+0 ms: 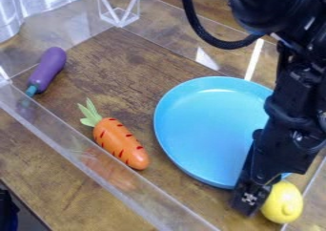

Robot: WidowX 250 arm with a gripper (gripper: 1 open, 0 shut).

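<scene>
My black gripper [262,191] is low at the right front, just left of a yellow object [284,204], possibly a toy lemon, at the bottom right. Its fingertips are partly hidden, and the spread between them is hard to make out. A blue plate [201,125] lies in the middle, its right side behind the arm. An orange toy carrot [118,140] with a green top lies left of the plate, and a purple toy eggplant [49,68] lies at the upper left.
Clear plastic walls [95,173] edge the wooden surface along the left front and the back. The wood between eggplant and plate has the carrot on it.
</scene>
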